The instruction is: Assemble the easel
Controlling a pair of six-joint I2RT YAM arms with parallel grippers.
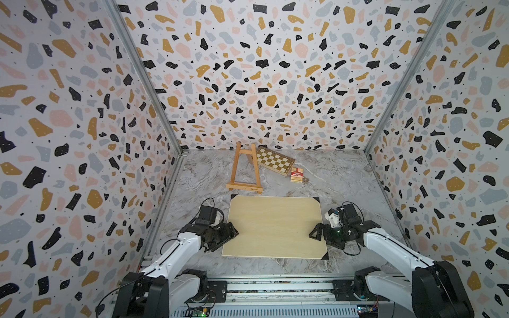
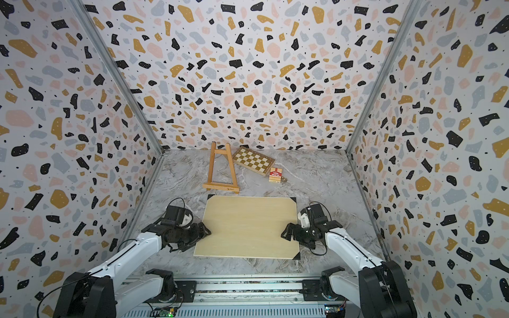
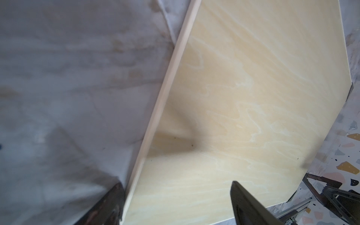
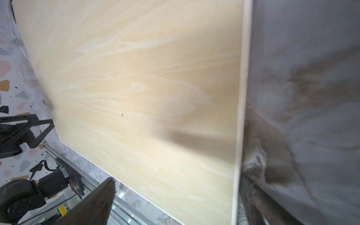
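A pale plywood board [image 1: 273, 225] with dark corners lies flat at the front centre of the marble surface. Behind it, slightly left, lies or stands a wooden easel frame [image 1: 234, 164] with a crossbar at its lower end. My left gripper is over the board's left edge, its fingers apart around that edge with the board below. My right gripper is open over the board's right edge, one finger beside the edge and the other over the plywood.
A checkerboard [image 1: 273, 159] and a small red-and-tan box [image 1: 297, 175] lie behind the board, right of the easel frame. Marble is clear at the back left and back right. Terrazzo-patterned walls enclose the back and sides.
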